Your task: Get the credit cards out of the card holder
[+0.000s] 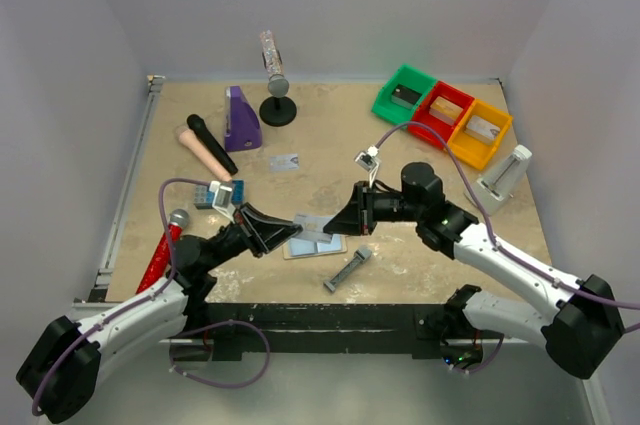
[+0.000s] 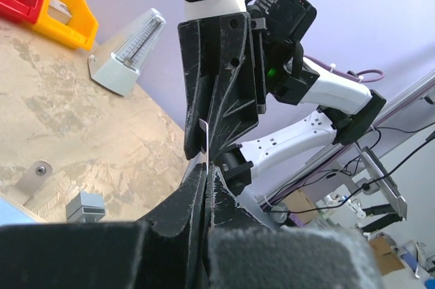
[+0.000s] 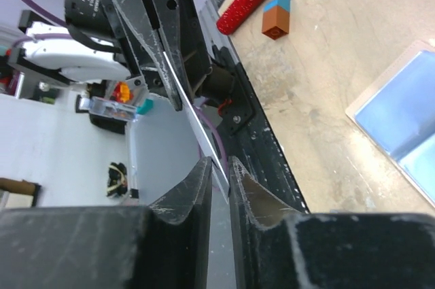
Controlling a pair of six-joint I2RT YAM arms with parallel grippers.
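Note:
A thin, pale, translucent card (image 1: 314, 228) is held edge-on between the two grippers over the blue card holder (image 1: 312, 247). My left gripper (image 1: 290, 228) is shut on one end of it, as its wrist view shows. My right gripper (image 1: 335, 227) has its fingers close together on the other end. The card appears as a narrow strip (image 3: 197, 126) running between the fingertips in the right wrist view. The holder lies low on the table, its light blue panels partly visible.
A grey metal bar (image 1: 346, 270) lies right of the holder. Coloured bins (image 1: 480, 132), a metronome (image 1: 500, 177), a purple object (image 1: 242, 120), microphones (image 1: 160, 255) and blue bricks (image 1: 210, 195) surround the clearer middle.

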